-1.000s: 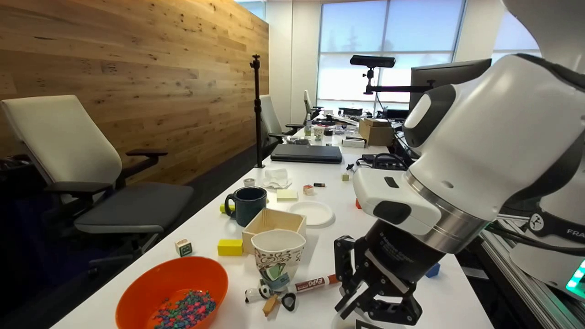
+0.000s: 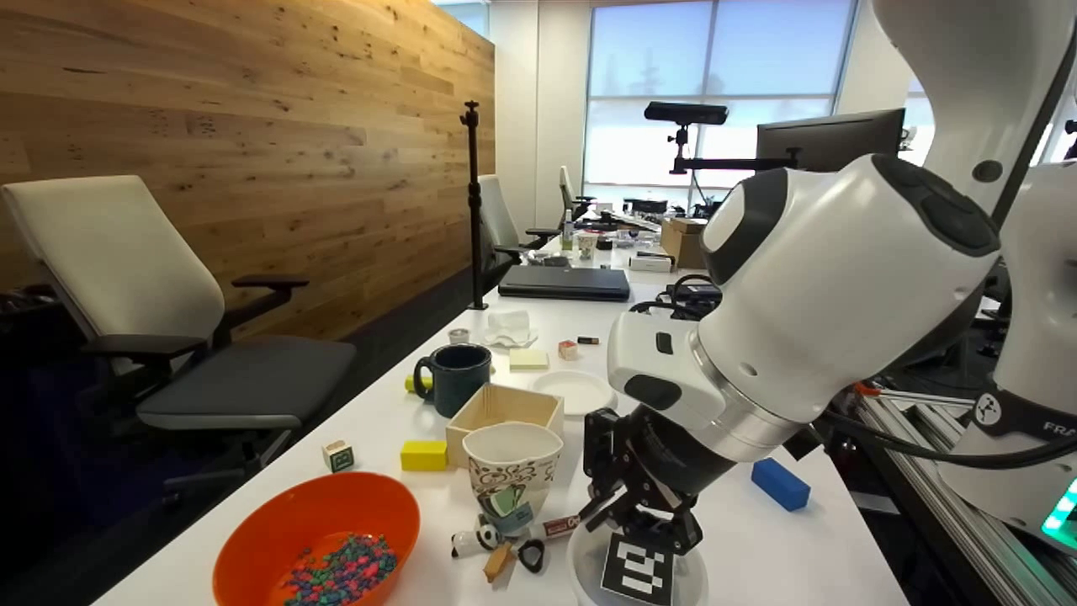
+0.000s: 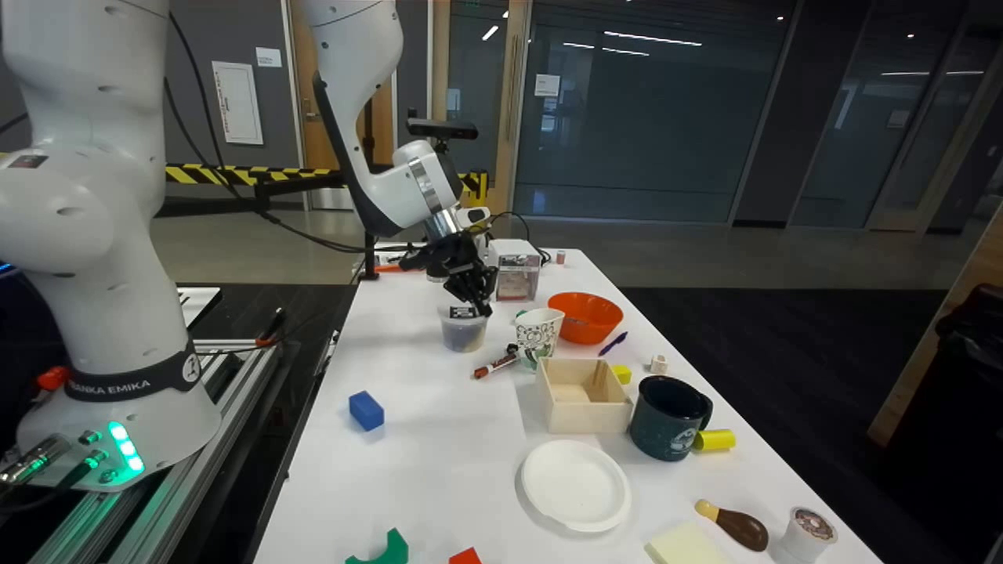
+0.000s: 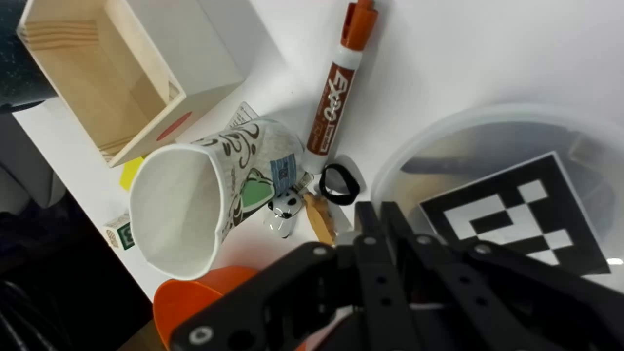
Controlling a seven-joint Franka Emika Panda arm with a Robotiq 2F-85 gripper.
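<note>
My gripper is shut, its black fingers at the near rim of a round translucent tub (image 4: 403, 146). The rim appears pinched between the fingertips. A black-and-white square marker card (image 4: 515, 216) lies over the tub; whether on a lid or inside cannot be told. In exterior view 2 the tub (image 3: 462, 335) is upright, low over the table or on it, with dim contents. A patterned paper cup (image 4: 257, 158) stands to its left in the wrist view, and a brown Expo marker (image 4: 334, 108) lies between them.
Beside the cup lie a black ring (image 4: 339, 184), a panda figure (image 4: 284, 205) and a tan piece (image 4: 319, 217). An open wooden box (image 2: 505, 414), a dark mug (image 2: 459, 379) and an orange bowl (image 2: 247, 535) stand nearby. A blue block (image 3: 367, 410) lies apart, with bare table around it.
In exterior view 1 my arm has moved left and farther from the camera, and the tub with its card has come along toward the marker and cup. The other objects stay put.
</note>
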